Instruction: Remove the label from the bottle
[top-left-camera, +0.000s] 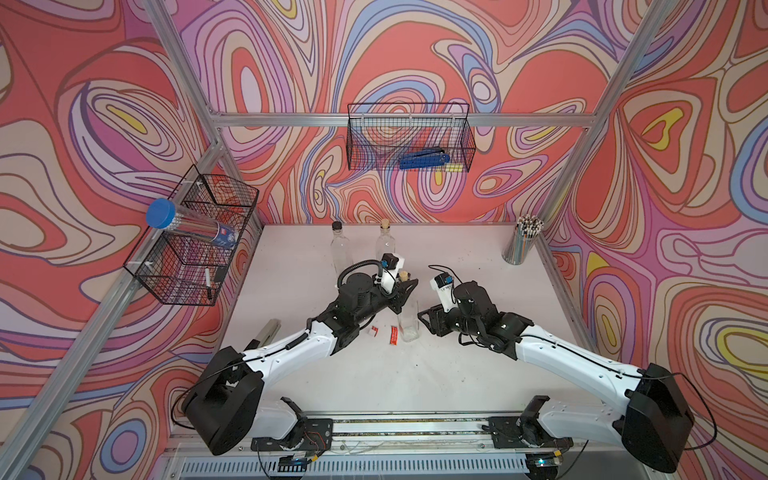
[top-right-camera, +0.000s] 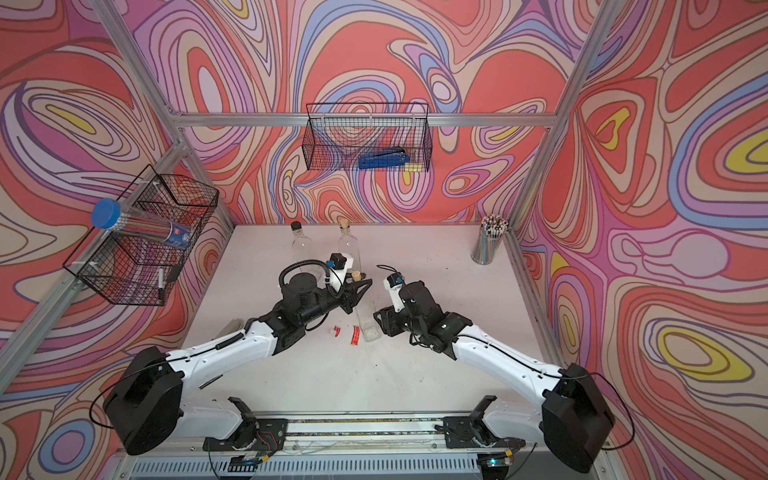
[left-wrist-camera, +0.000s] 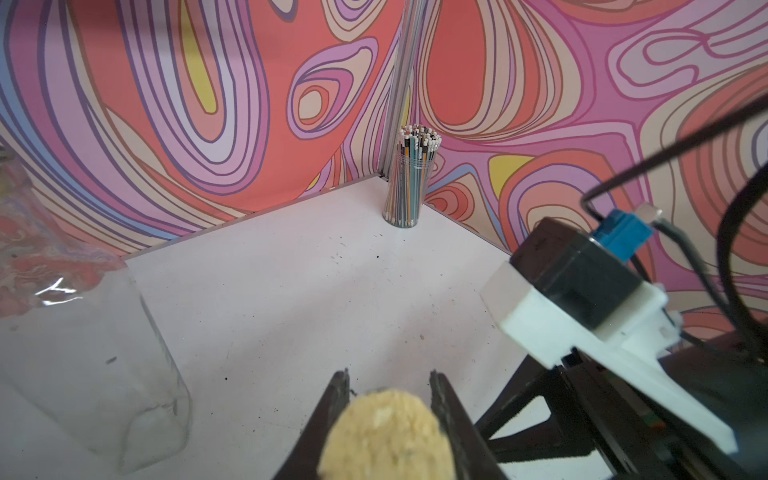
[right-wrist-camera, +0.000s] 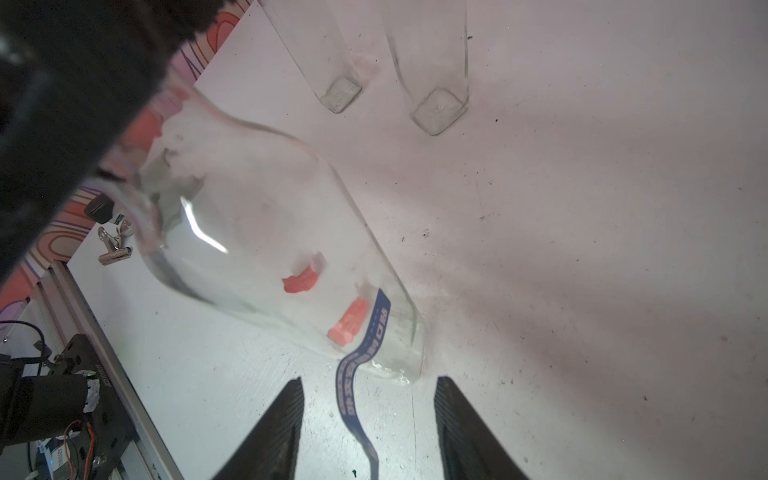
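Note:
A clear corked bottle (top-left-camera: 409, 326) is in front of the two arms near the table's middle. My left gripper (top-right-camera: 361, 286) is shut on its neck, just below the cork (left-wrist-camera: 388, 436). From the lower side of the bottle (right-wrist-camera: 296, 240) hangs a narrow blue-grey label strip (right-wrist-camera: 369, 344), partly peeled and curling away. My right gripper stands open close beside the bottle's base. In the right wrist view, the free end of the strip runs down between its spread fingers, with a gap on both sides.
Two more clear bottles (top-left-camera: 341, 252) (top-left-camera: 385, 238) stand behind. Red scraps (top-left-camera: 393, 334) lie on the table left of the held bottle. A glass of thin sticks (top-left-camera: 521, 240) is at the back right. The front and right of the table are otherwise clear.

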